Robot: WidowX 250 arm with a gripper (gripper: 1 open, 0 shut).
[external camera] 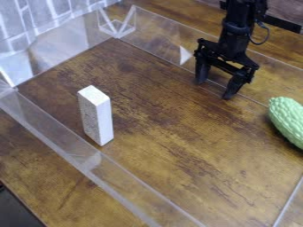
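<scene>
My black gripper (221,78) hangs low at the upper right, near the clear plastic wall at the back, its two fingers apart with nothing visible between them. A white rectangular block (96,115) stands upright on the left of the wooden surface (154,160). A bumpy pale green object (286,121), like a bitter melon, lies at the right edge, partly out of view, in front of and to the right of the gripper.
Clear plastic walls (53,146) border the work area on several sides. A whitish checked cloth or panel (35,27) is at the back left. The middle of the wooden surface is empty.
</scene>
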